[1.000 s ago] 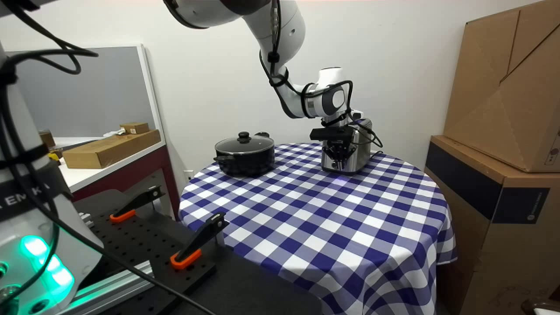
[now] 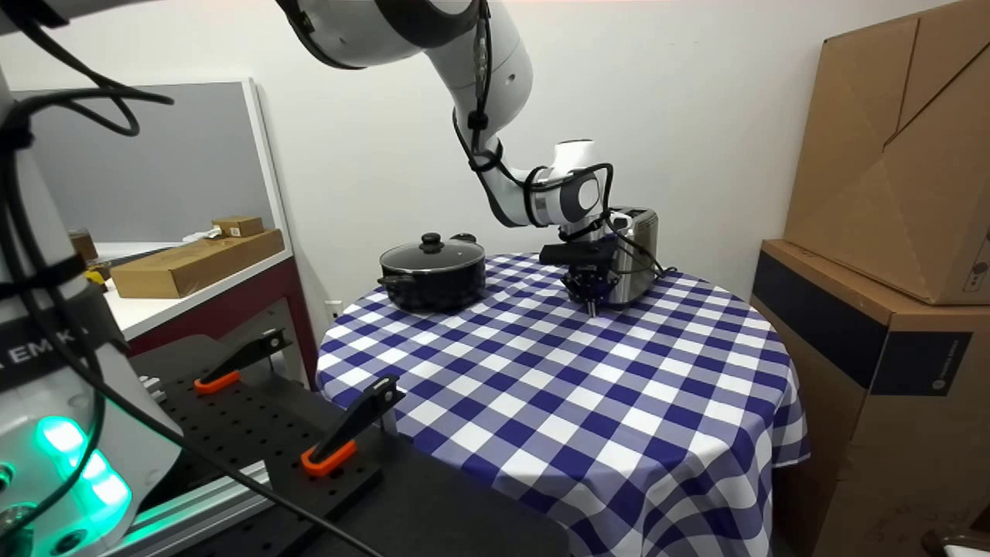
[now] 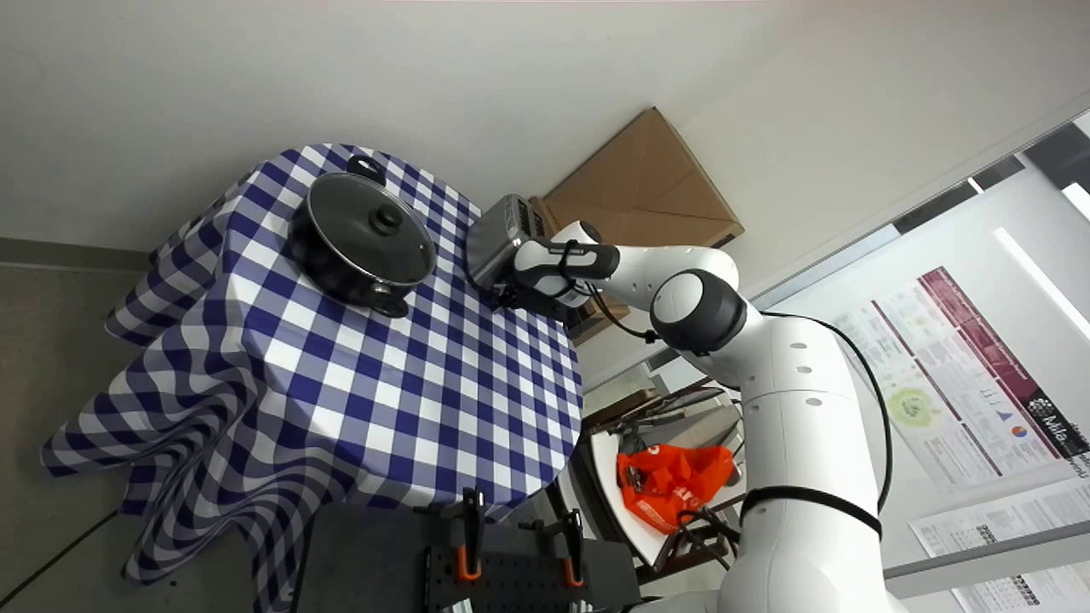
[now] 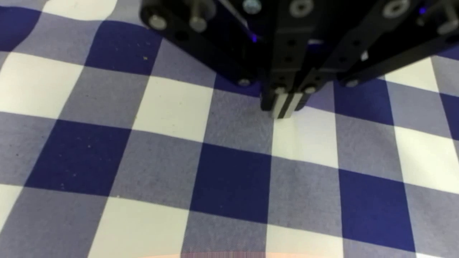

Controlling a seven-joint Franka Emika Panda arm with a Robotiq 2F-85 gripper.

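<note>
My gripper points down at the blue and white checked tablecloth (image 4: pixel 232 185), its two fingers pressed together with nothing showing between them. In exterior view 1 the gripper (image 2: pixel 592 309) is low over the cloth, in front of a silver toaster (image 2: pixel 642 243) that it partly hides. Whether the fingertips touch the cloth, I cannot tell. The same toaster (image 3: pixel 495 243) stands at the table's far side in exterior view 2, where the arm covers my fingertips. A black pot (image 2: pixel 431 286) with a glass lid (image 3: pixel 358 226) sits at the left of the table.
Between pot and table front, the cloth (image 2: pixel 557 399) is clear. Cardboard boxes (image 2: pixel 863 371) stand just beyond the table's right edge. A dark board with clamps (image 2: pixel 353 422) adjoins the near left side.
The arm has come down and slightly left, bringing my gripper from in front of the toaster's body to low over the cloth. Pot and toaster have stayed put.
</note>
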